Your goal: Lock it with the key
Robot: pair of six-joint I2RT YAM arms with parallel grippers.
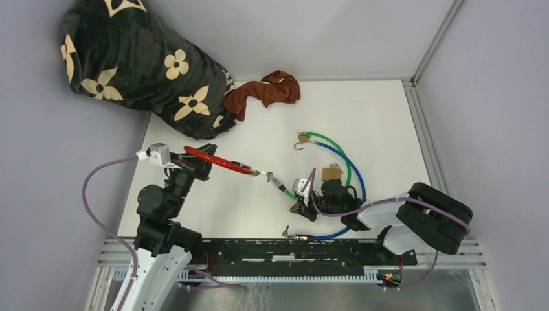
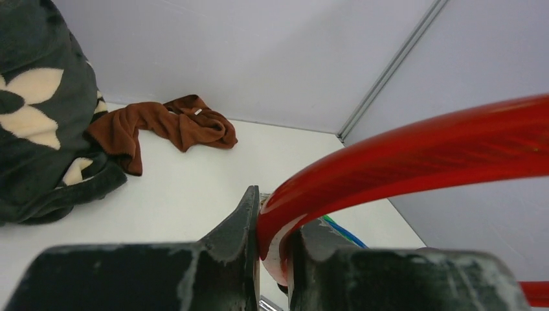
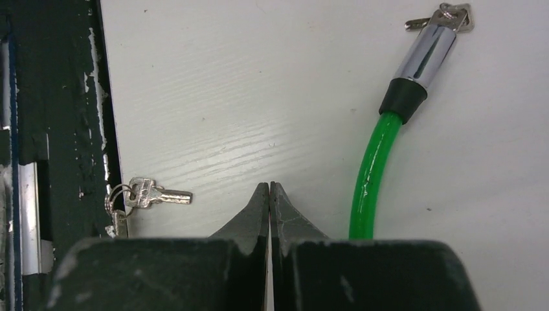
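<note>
A red cable lock [image 1: 223, 163] hangs from my left gripper [image 1: 210, 159], which is shut on it over the left side of the table. In the left wrist view the red cable [image 2: 388, 165] passes between the fingertips and arcs to the right. My right gripper is shut with nothing between its fingers, low over the table. Behind it lies a green cable [image 3: 374, 175] whose metal end carries a key [image 3: 466, 18]. Another key [image 3: 152, 192], on a ring by the table's front edge, is at a blue cable's [image 1: 333, 235] end.
Two brass padlocks sit at the right: one [image 1: 331, 173] mid-table, one [image 1: 303, 138] farther back by the cable ends. A brown cloth [image 1: 265, 94] and a dark flowered cushion [image 1: 149, 68] occupy the back left. The table between is bare.
</note>
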